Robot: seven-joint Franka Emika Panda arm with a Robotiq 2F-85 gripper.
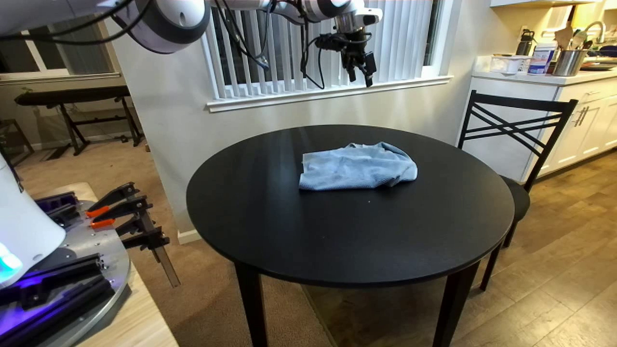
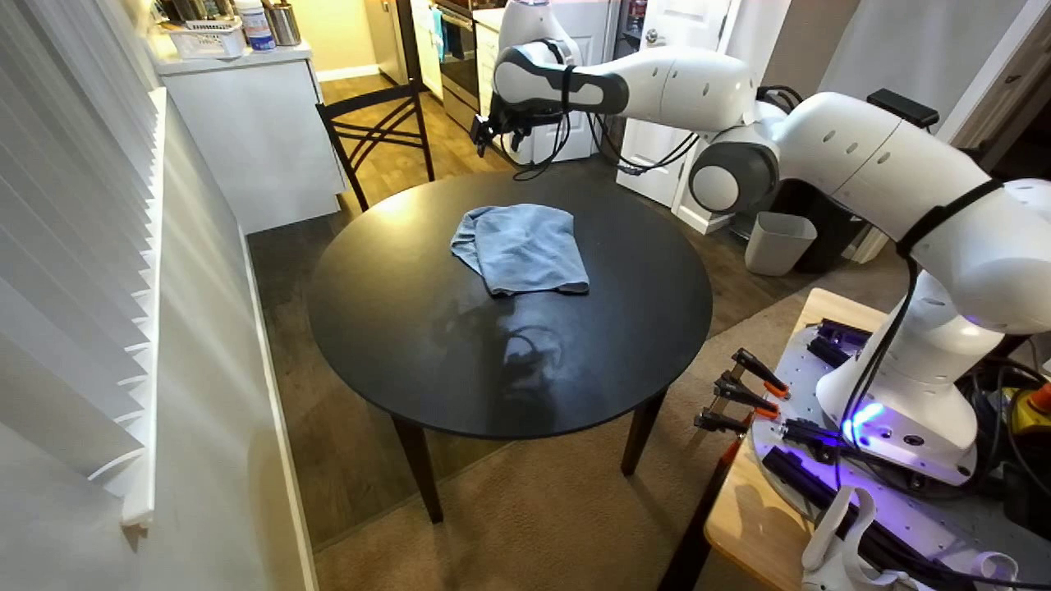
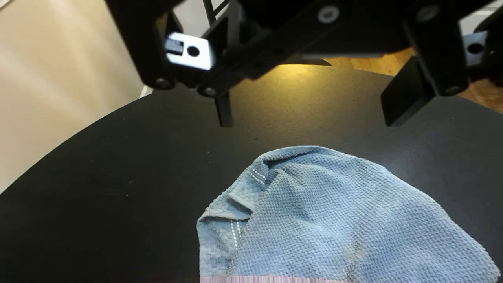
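A light blue cloth [image 1: 357, 167] lies loosely folded on the round black table [image 1: 312, 243], its far end bunched into creases. In the wrist view the cloth [image 3: 330, 221] fills the lower right, with a folded-over edge and white stitching on its left side. High above the table, apart from the cloth, hangs my gripper [image 1: 361, 78]. Its fingers stand wide apart in the wrist view, with only bare tabletop seen between the gripper's [image 3: 306, 111] tips. From the other side, the cloth [image 2: 527, 246] sits toward the back half of the table.
A black chair [image 1: 515, 130] stands close to the table's far right side. The wall and window sill [image 1: 329, 95] run behind the table. Around the cloth, the tabletop is bare. Clamps [image 2: 744, 389] hold my base plate to a wooden stand.
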